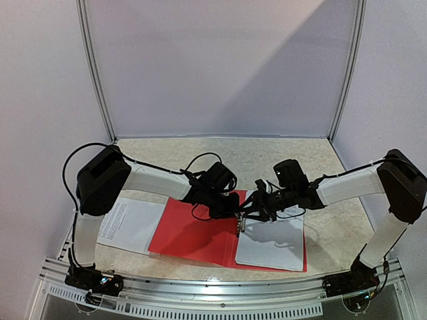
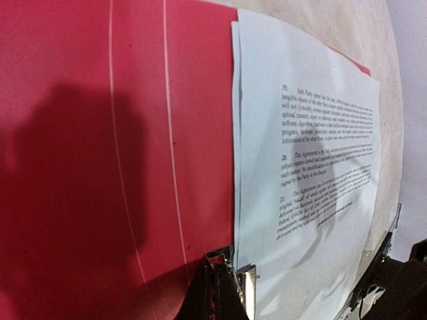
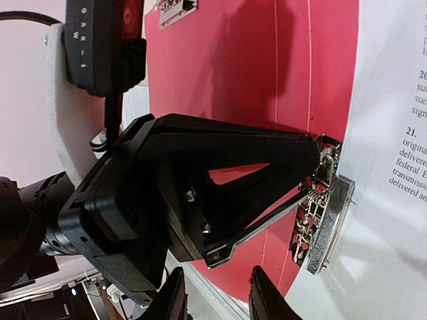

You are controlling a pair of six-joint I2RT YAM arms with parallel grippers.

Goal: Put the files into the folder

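An open red folder (image 1: 190,237) holds a stack of printed sheets (image 1: 270,247) on its right half. At the spine sits a metal clip (image 3: 317,223) beside the papers' left edge. My left gripper is shut at the top of that clip, seen from the right wrist view as black fingers reaching onto it; whether anything thin is between them is hidden. My right gripper stands open above the folder, to the right of the clip in the top view, with its fingertips apart and nothing visible between them.
Another white printed sheet (image 1: 127,227) lies at the left, under the left arm. The back of the table is clear. Side walls and a metal front rail bound the area.
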